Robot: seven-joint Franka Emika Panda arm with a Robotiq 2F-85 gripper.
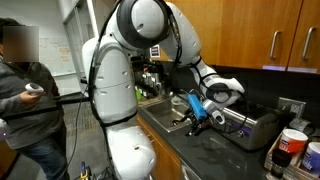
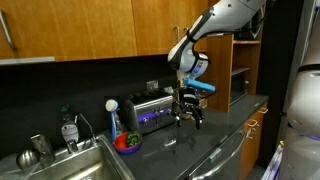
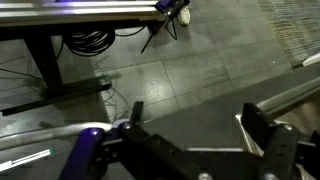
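Observation:
Above the dark counter (image 1: 215, 152), my gripper (image 1: 196, 127) hangs from the arm and points down and forward. In exterior view 2 the gripper (image 2: 189, 120) shows small, over the right part of the counter. The wrist view has the gripper along its bottom edge, its black fingers (image 3: 98, 150) wide apart. It is open, with nothing between them. Past the fingers lie the counter's edge and the grey floor (image 3: 190, 85).
A sink (image 1: 168, 113) lies behind the gripper. Red-and-white cups (image 1: 290, 146) stand at the right, and a silver toaster sits by the wall. A soap bottle (image 2: 69, 128) is near the faucet. A person (image 1: 28, 75) stands at far left.

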